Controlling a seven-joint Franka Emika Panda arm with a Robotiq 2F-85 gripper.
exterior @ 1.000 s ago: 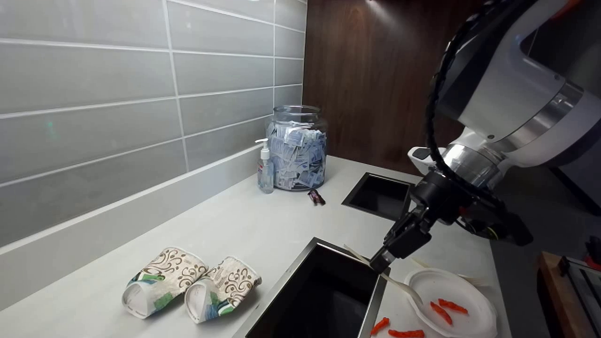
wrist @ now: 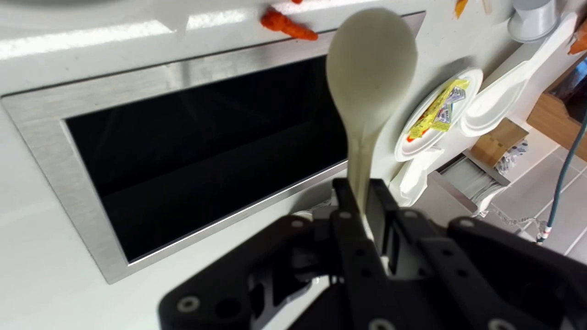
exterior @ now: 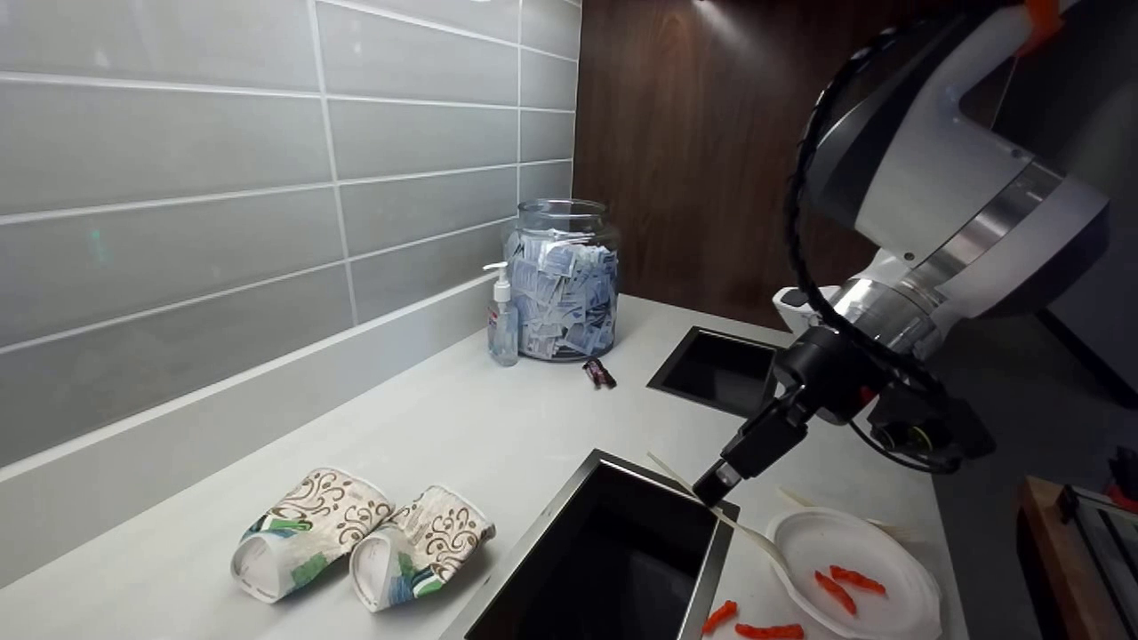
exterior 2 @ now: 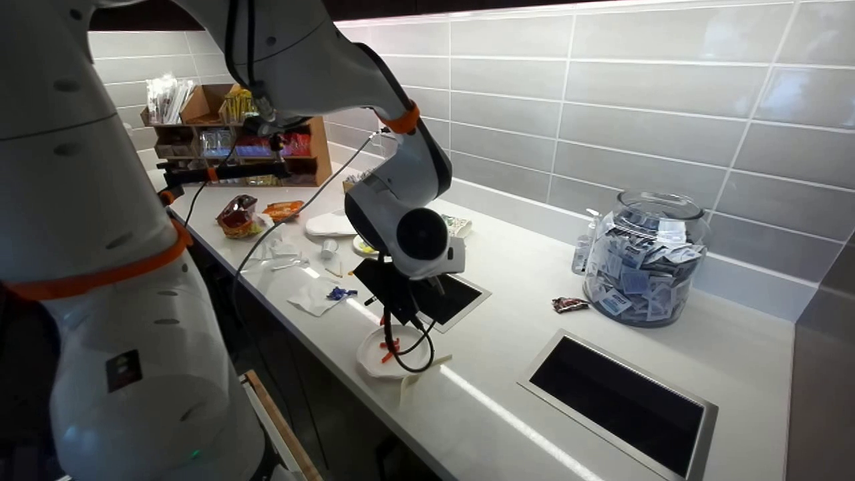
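A pale spoon (wrist: 371,60) is gripped by its handle in my gripper, its bowl pointing up the wrist view. In exterior view 1 the shut gripper (exterior: 717,485) hangs over the corner of the near dark counter opening, the spoon's bowl (exterior: 770,549) slanting down toward the white plate (exterior: 925,571). The other end of the handle (exterior: 669,468) sticks out on the far side of the fingers. Red-orange snack sticks (exterior: 856,580) lie on the plate, and more (exterior: 770,631) lie on the counter beside it. The arm hides the gripper's fingertips in exterior view 2.
Metal-rimmed openings (exterior: 533,533) cut into the counter. Two crumpled patterned cups (exterior: 320,523) lie at left. A glass jar of packets (exterior: 563,283) and a pump bottle (exterior: 503,320) stand at the back, with a small dark wrapper (exterior: 598,373) in front. Between them the counter is clear.
The gripper and spoon have shifted slightly left and up in exterior view 1, away from the plate. The spoon is still held; the snacks and cups have not moved.
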